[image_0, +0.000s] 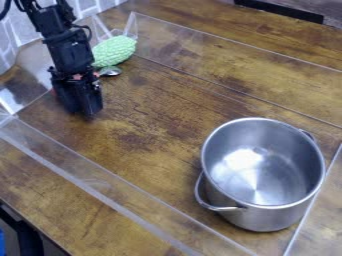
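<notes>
The black gripper (80, 98) is low over the wooden table at the upper left, its fingertips down near the surface; whether it is open or shut is unclear. Just behind it lie a small metal utensil (110, 73) and a pale green textured cloth or mitt (115, 50). A red object is mostly hidden behind the gripper.
A large steel pot (261, 172) with side handles stands at the lower right. The middle of the wooden table (201, 80) is clear. Clear plastic edging runs along the table's left and front.
</notes>
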